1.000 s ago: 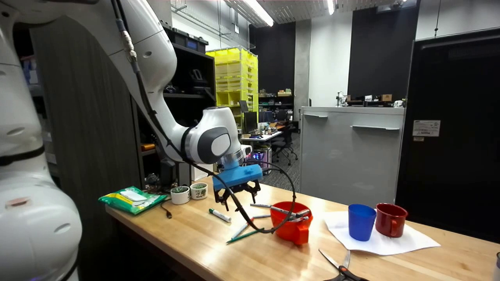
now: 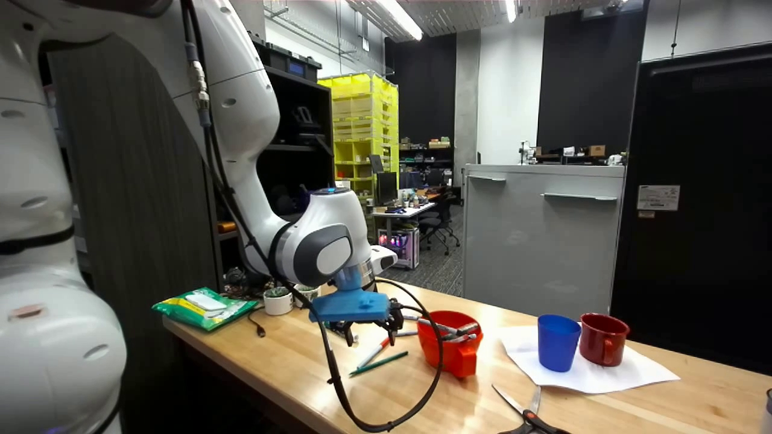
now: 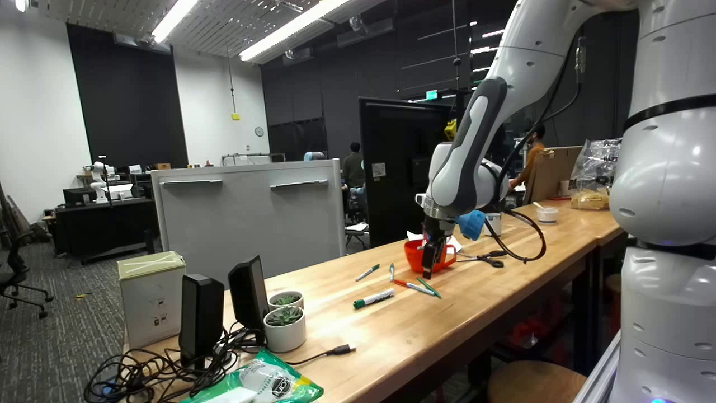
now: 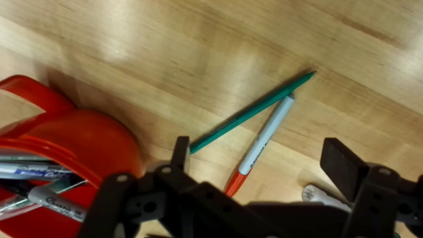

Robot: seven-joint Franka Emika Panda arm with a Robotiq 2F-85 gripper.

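My gripper stands open, low over the table, with no object held between its fingers. Below the gap in the wrist view lie a green pen [image 4: 251, 112] and a white marker with a red cap [image 4: 261, 140], their far ends close together. Another white marker [image 4: 323, 197] is partly hidden beneath the right finger. Left of the gripper is a red cup [image 4: 95, 138] with several markers inside, its handle pointing away. From the first exterior view, the gripper [image 2: 371, 339] is just left of that red cup [image 2: 463, 359].
A blue cup [image 2: 558, 343] and a dark red mug [image 2: 603, 340] stand on white paper [image 2: 590, 382]. Scissors [image 2: 532, 418] lie open near the front edge. Two potted plants [image 3: 285, 328], black speakers [image 3: 248, 292] and cables occupy the other end. Bare wood lies in front of the pens.
The gripper has come down toward the table, nearer the loose pens and slightly toward the front. The cup and pens look unmoved.
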